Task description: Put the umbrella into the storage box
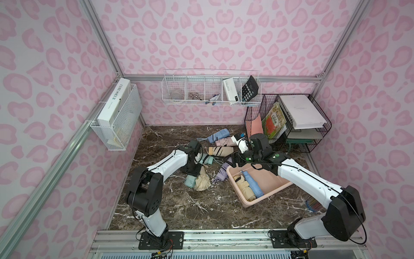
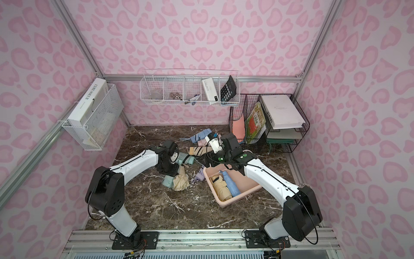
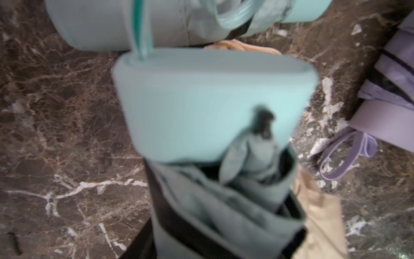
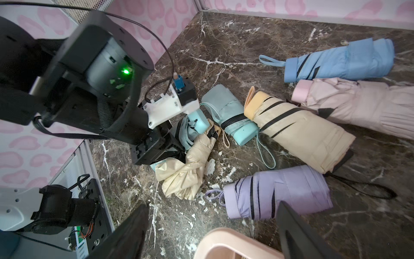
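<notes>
Several folded umbrellas lie on the marble counter: a teal one directly under my left gripper, a crumpled cream one beside it, a second teal one, a lilac one, and striped cream, pink and blue ones behind. My left gripper is low over the teal one, and how far its fingers stand apart is unclear. My right gripper hovers above the box's left rim, open with nothing between its fingers. The pink storage box holds a blue umbrella and a cream one.
A black wire rack with papers and books stands at the back right. White wire baskets hang on the back and left walls. The front-left counter is clear.
</notes>
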